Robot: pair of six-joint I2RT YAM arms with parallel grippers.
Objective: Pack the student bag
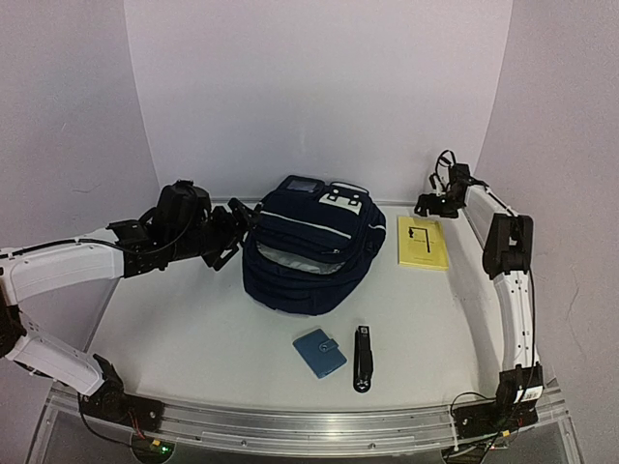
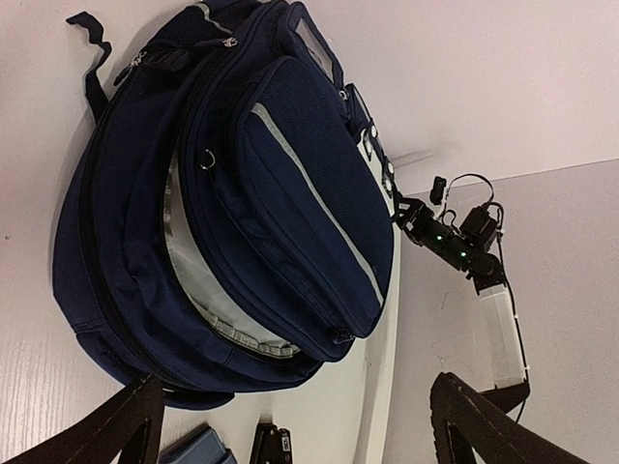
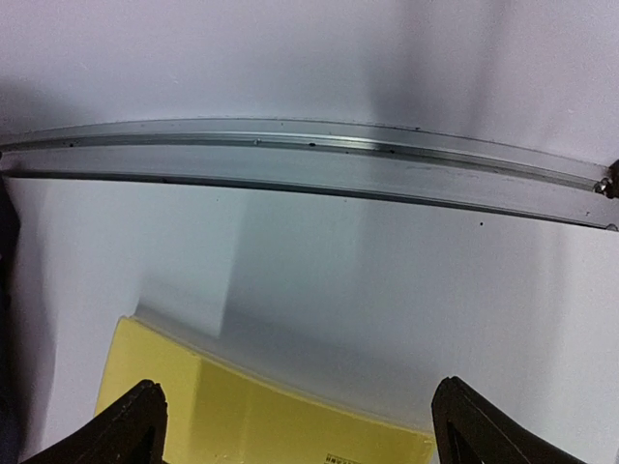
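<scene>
A navy backpack (image 1: 311, 261) sits mid-table, its front pocket showing a grey lining. A yellow book (image 1: 422, 249) lies flat to its right, also in the right wrist view (image 3: 251, 416). A blue card wallet (image 1: 315, 354) and a black stapler-like item (image 1: 363, 360) lie in front. My left gripper (image 1: 230, 235) stands open at the bag's left, its fingers framing the bag's lower edge in the left wrist view. My right gripper (image 1: 427, 205) is open above the book's far edge, nothing between its fingers.
A metal rail (image 3: 309, 164) and wall run along the back. Side walls stand close to both arms. The table's front left and front right are clear.
</scene>
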